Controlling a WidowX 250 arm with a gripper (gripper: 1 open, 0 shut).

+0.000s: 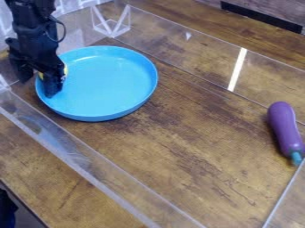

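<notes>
My black gripper (41, 68) is low over the left rim of a blue plate (110, 82), its fingers around a yellow object (63, 69) at the plate's left edge. The gripper covers most of that object, and I cannot tell whether the fingers touch it or how far they are closed.
A purple eggplant-like toy (284, 129) with a teal end lies at the right. The middle and front of the wooden table (179, 160) are bare. Clear panels run along the left and across the back.
</notes>
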